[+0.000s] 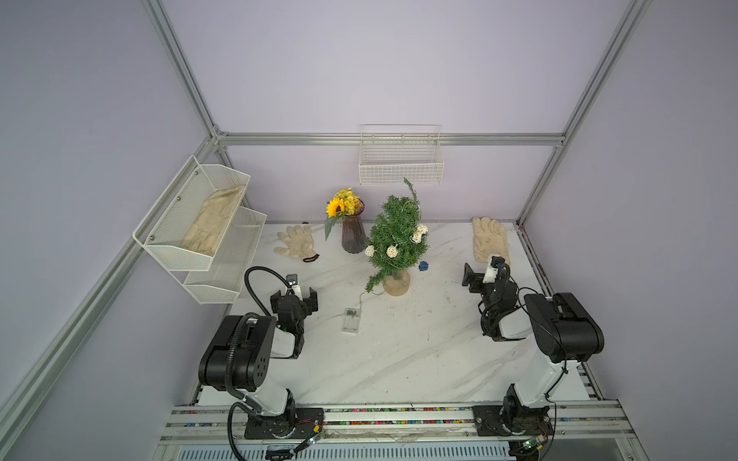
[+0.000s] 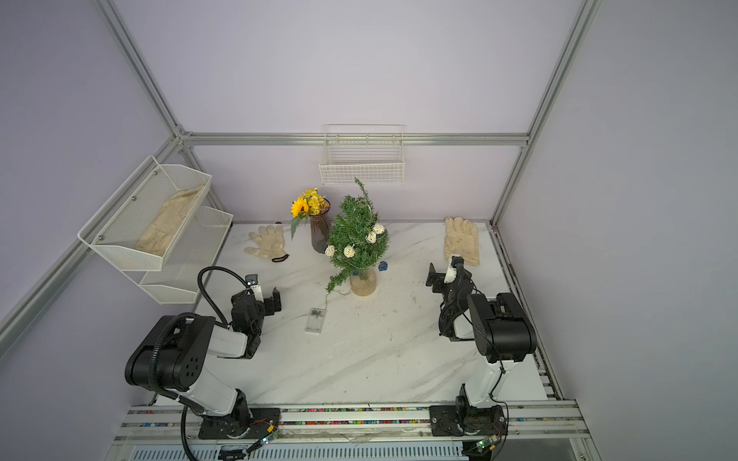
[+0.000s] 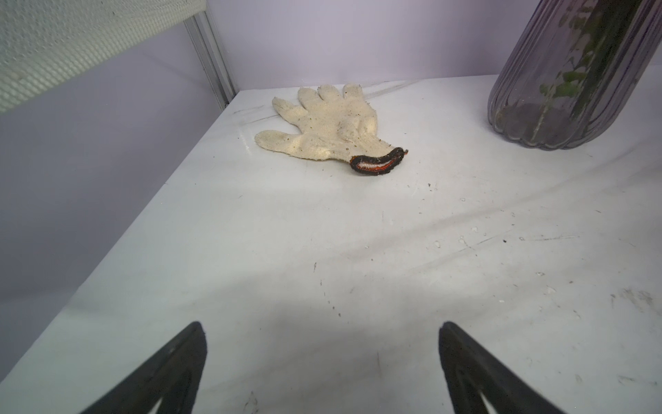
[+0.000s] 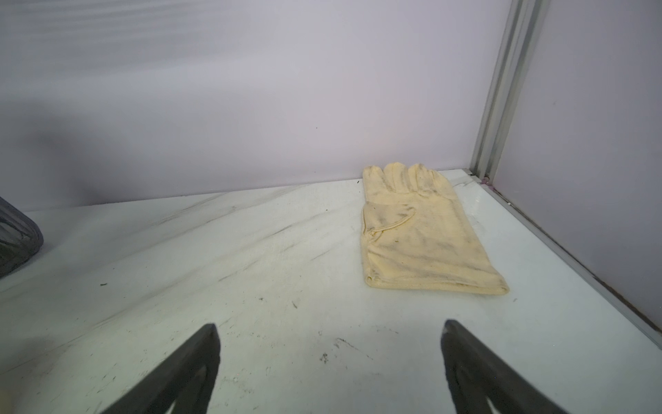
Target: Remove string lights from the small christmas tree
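The small green tree [image 1: 396,226] stands near the table's middle on a round tan base [image 1: 396,283]. White ball lights [image 1: 392,251] of the string hang on its front and right side. A thin wire runs from the tree down to a clear battery box [image 1: 351,320] lying on the table. My left gripper [image 1: 294,296], left of the box and apart from it, is open and empty; its dark fingers [image 3: 165,372] show wide apart in the left wrist view. Right of the tree, my right gripper [image 1: 480,272] also stands open, only bare table between its fingers.
A purple glass vase [image 1: 353,234] with yellow flowers stands close behind the tree's left. Gloves lie at back left [image 3: 331,127] and back right [image 4: 424,241]. A white mesh shelf [image 1: 180,253] borders the left side. The front middle of the table is clear.
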